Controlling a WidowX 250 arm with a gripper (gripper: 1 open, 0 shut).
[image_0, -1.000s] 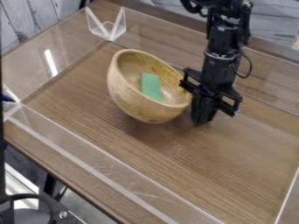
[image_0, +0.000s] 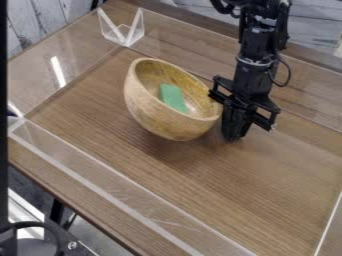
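Observation:
A large tan bowl (image_0: 154, 115) sits tilted on the wooden table (image_0: 160, 200), with a green block (image_0: 173, 98) inside it. The black robot gripper (image_0: 238, 122) is low at the bowl's right side, against or very near its rim. Its fingertips are dark and overlap, so whether it holds the rim cannot be made out.
A clear, V-shaped plastic piece (image_0: 120, 25) stands at the upper left. Dark parts of other equipment show at the bottom left corner and the left edge. The front and right of the table are clear.
The bowl has shifted slightly to the right, and the gripper has moved a little with it.

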